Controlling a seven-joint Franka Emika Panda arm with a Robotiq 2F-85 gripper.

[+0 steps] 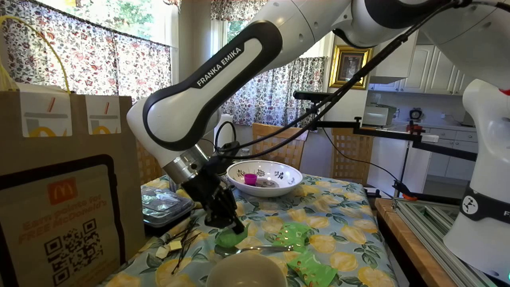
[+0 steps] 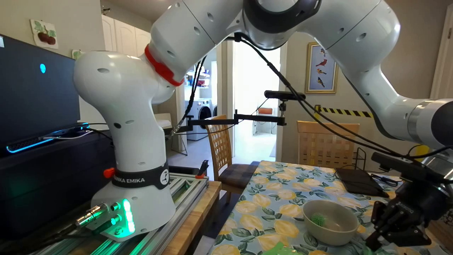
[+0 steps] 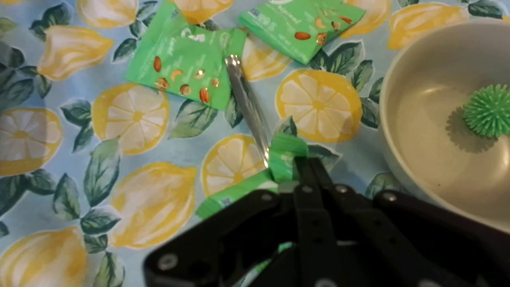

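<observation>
A crinkled green snack packet (image 3: 285, 155) bunches up at the tips of my gripper, whose fingers are shut with the thin wrapper pinched between them. Part of that packet lies behind the black fingers in the wrist view. From outside, the gripper (image 1: 237, 229) is low over the table, with the green packet (image 1: 228, 237) beneath its tips. Two more green nut packets, one on the left (image 3: 189, 62) and one on the right (image 3: 302, 26), lie flat on the cloth. A metal spoon (image 3: 248, 105) runs from the left one toward the held packet.
A beige bowl (image 2: 312, 227) with a spiky green ball (image 3: 490, 111) stands close beside the gripper. Farther back are a white patterned bowl (image 1: 287, 184) holding a pink cup (image 1: 250, 179), and a lidded tray (image 1: 165, 205). A tall paper bag (image 1: 95, 191) borders the table.
</observation>
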